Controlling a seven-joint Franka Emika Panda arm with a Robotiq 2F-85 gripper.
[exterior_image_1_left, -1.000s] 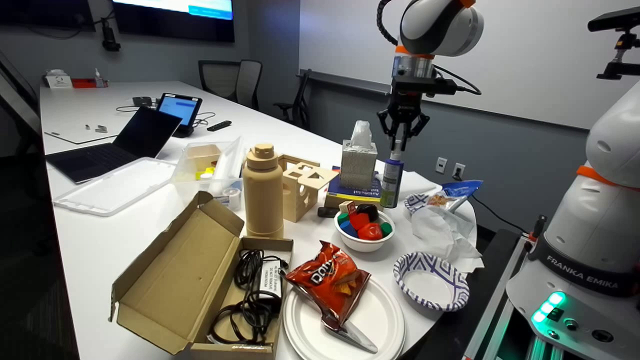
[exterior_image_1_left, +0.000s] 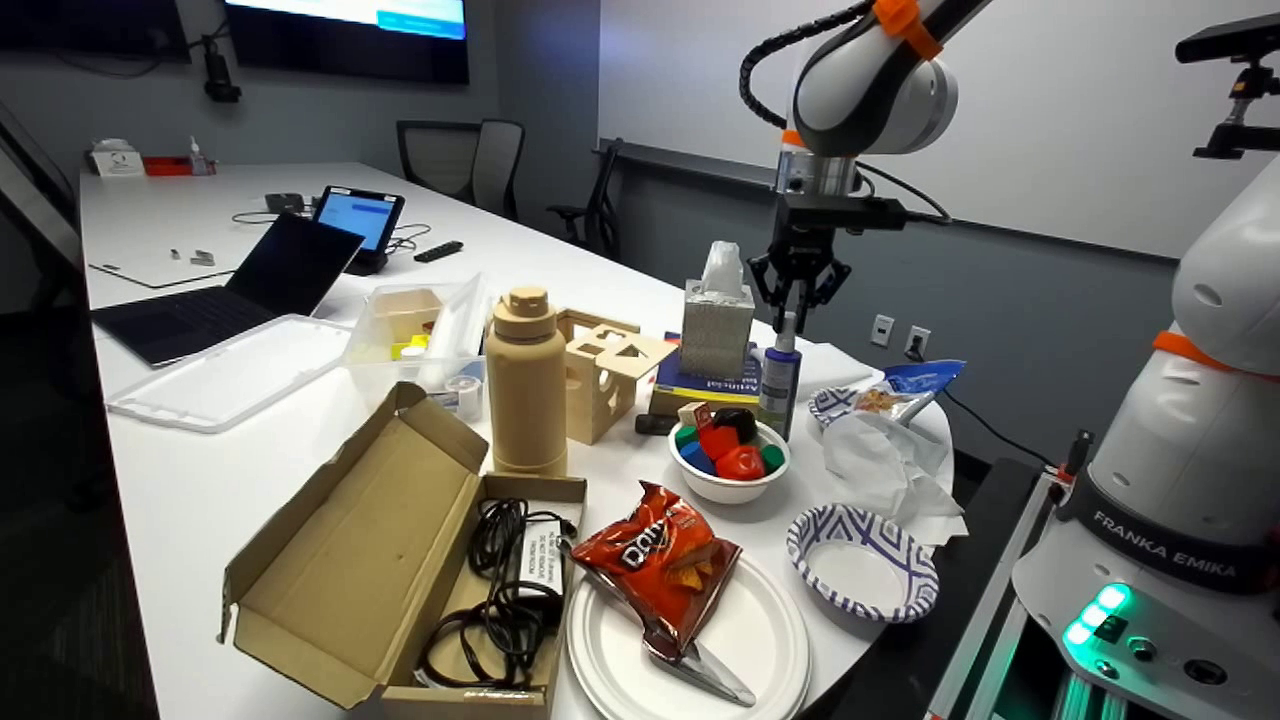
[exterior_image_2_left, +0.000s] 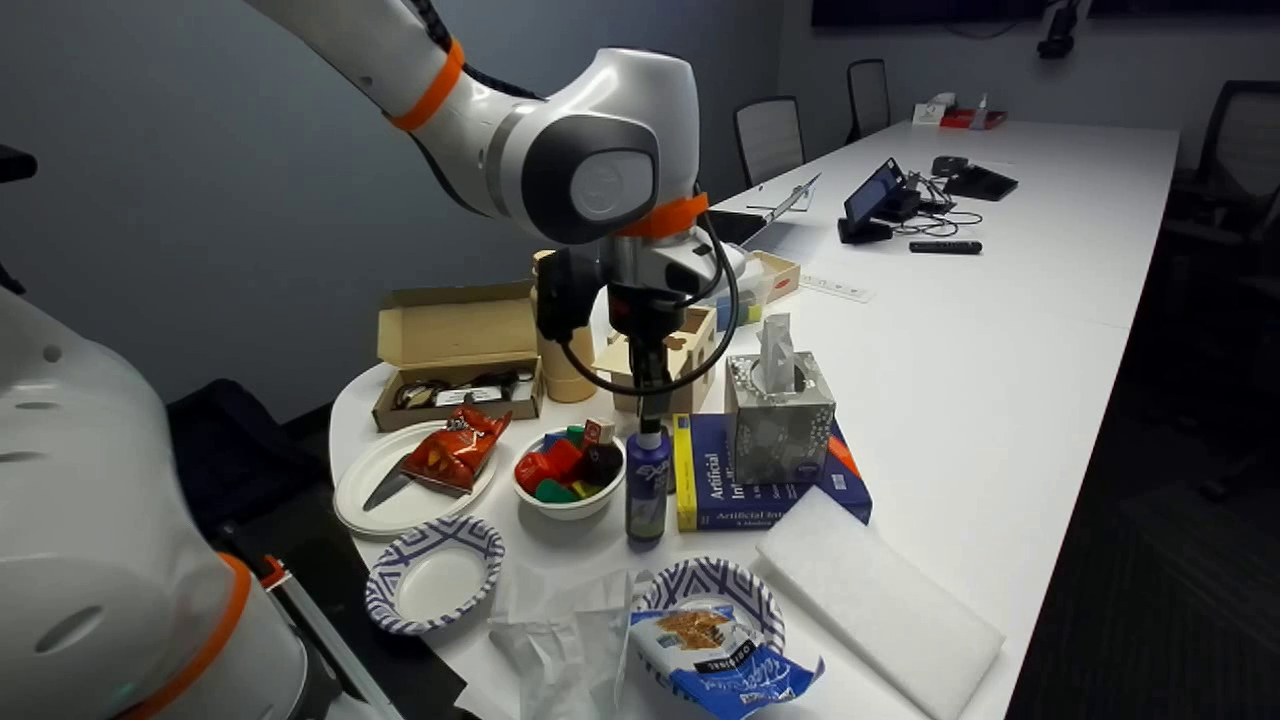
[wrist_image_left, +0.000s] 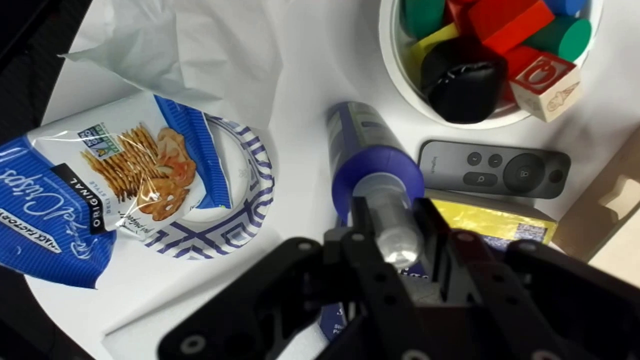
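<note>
A purple spray bottle (exterior_image_1_left: 780, 382) with a clear cap stands upright behind the bowl of blocks. My gripper (exterior_image_1_left: 788, 322) points straight down and is shut on that cap. From the wrist camera, black fingers (wrist_image_left: 433, 225) press the clear cap (wrist_image_left: 391, 225) from both sides, with the purple bottle body (wrist_image_left: 367, 141) below. The second exterior view has the bottle (exterior_image_2_left: 648, 486) between the block bowl and the blue book. Its base is at or very near the tabletop; contact cannot be made out for certain.
Close by are the white bowl of blocks (exterior_image_2_left: 570, 506), a blue book (exterior_image_2_left: 720, 518) under a tissue box (exterior_image_2_left: 780, 420), and a grey remote (wrist_image_left: 495, 169). A pretzel bag (wrist_image_left: 114, 180) lies over a patterned bowl. An empty patterned bowl (exterior_image_1_left: 864, 564) sits at the table's edge.
The gripper and bottle have come down and shifted slightly left in the first exterior view, nearer the block bowl. The cap is held in both frames. Other objects look unmoved.
</note>
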